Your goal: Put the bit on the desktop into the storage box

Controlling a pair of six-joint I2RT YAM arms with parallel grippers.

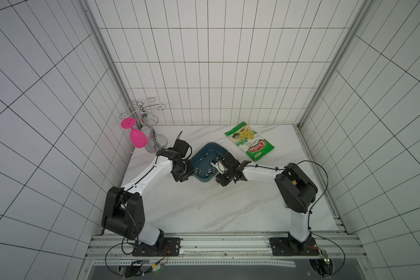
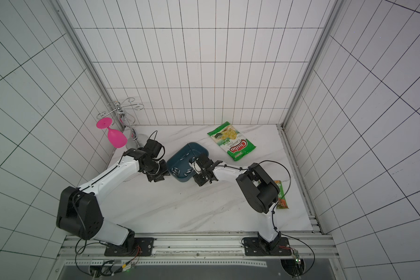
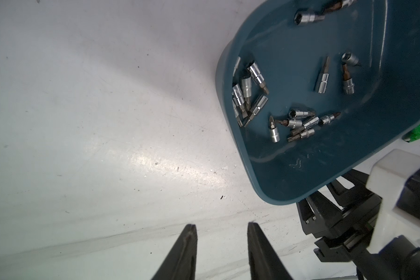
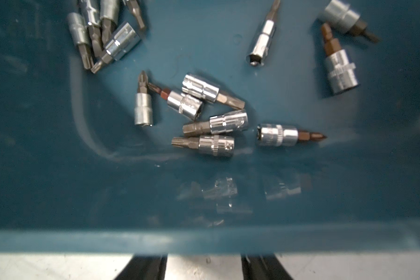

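The dark blue storage box [image 1: 219,148] stands mid-table between my two arms, with several silver bits [image 4: 214,145] scattered on its floor. No bit shows on the bare tabletop [image 3: 102,186] in the left wrist view. My left gripper is open beside the box's left end, its fingers [image 3: 187,242] apart over empty table. At the box's right side my right gripper is also open; its fingers [image 4: 149,268] stand apart outside the wall, their tips hidden by the rim. White table shows between them.
A green chip bag [image 1: 250,141] lies behind the box to the right. At the back left stands a metal rack [image 1: 155,142] with a pink goblet [image 1: 138,137]. Another small packet [image 2: 281,196] lies near the right arm's base. The front of the table is clear.
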